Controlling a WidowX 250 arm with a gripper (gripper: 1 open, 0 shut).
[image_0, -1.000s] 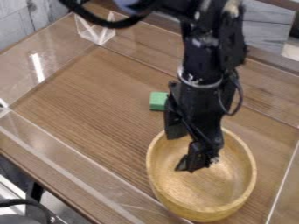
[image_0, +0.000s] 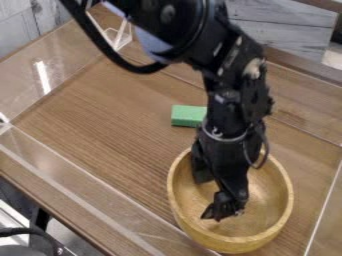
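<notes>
My black gripper (image_0: 214, 190) is lowered into the yellow bowl (image_0: 230, 238) at the lower right of the camera view, its fingers inside the rim. Whether anything is between the fingers cannot be seen clearly. A green block (image_0: 187, 115) lies on the wooden surface behind the bowl, to the left of the arm, apart from it.
The wooden table (image_0: 94, 120) is clear to the left. Clear strips run along its near left side and right side. A grey board backdrop stands at the back, with cables at the upper left.
The arm has moved down and slightly left, bringing the gripper deeper into the bowl. The bowl and green block stay where they were.
</notes>
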